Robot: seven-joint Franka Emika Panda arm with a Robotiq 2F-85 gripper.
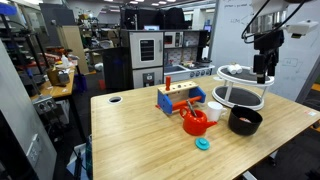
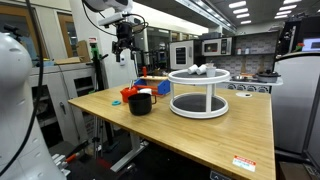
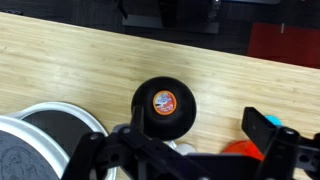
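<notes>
High above the right end of the table my gripper (image 1: 264, 77) hangs open, with nothing between its fingers. Below it stands a black pot (image 1: 245, 121), clear of the fingers. Seen from above in the wrist view, a small round thing with an orange-red top (image 3: 164, 102) lies inside the pot. A red kettle (image 1: 196, 124), a white cup (image 1: 214, 111) and a small blue disc (image 1: 202, 143) are to the pot's left in exterior view 1.
A white two-tier round stand (image 2: 190, 100) rises close to the pot. Behind the kettle sits a blue and red toy-like box (image 1: 180, 97). Much of the wooden table (image 1: 125, 140) is bare on the left in exterior view 1.
</notes>
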